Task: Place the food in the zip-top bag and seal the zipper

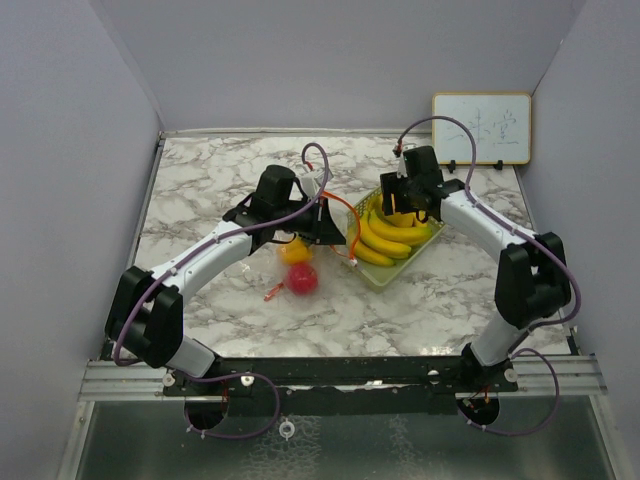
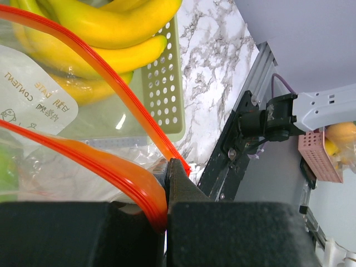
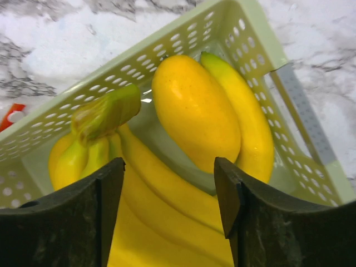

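The clear zip top bag [image 2: 39, 92] has an orange zipper rim, with its mouth spread wide in the left wrist view. My left gripper is shut on that orange rim. Inside the bag lie a yellow-orange food item [image 1: 295, 251], a red one [image 1: 302, 279] and something green [image 2: 8, 175]. Over the green basket [image 3: 142, 58], my right gripper has its fingers apart, with nothing held between them. Below those fingers lie bananas [image 3: 167, 203]. A yellow mango-like fruit [image 3: 194, 108] rests farther off beside another banana [image 3: 253, 128].
The basket stands against the right side of the bag, its perforated wall [image 2: 177, 78] close to the rim. A whiteboard [image 1: 482, 128] stands at the back right. Bare marble table [image 1: 440, 310] lies in front of the basket.
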